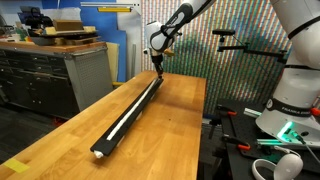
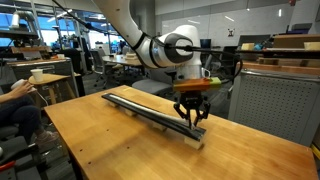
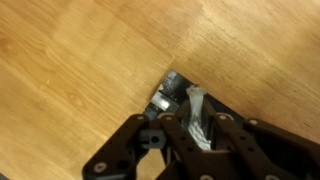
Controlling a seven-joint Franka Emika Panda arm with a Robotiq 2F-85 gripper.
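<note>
A long black channel lies along the wooden table, with a white strip running lengthwise in it. At the channel's far end in exterior view 1, my gripper points down. Exterior view 2 shows my gripper low over the near end of the black channel. In the wrist view, a narrow white end piece, apparently of the strip, sits between the fingers of my gripper, which is shut on it. The fingers hide much of the channel there.
Beside the channel the wooden table is broadly clear. My own white arm stands at the right in exterior view 1. A grey cabinet is at the left, beyond the table's edge.
</note>
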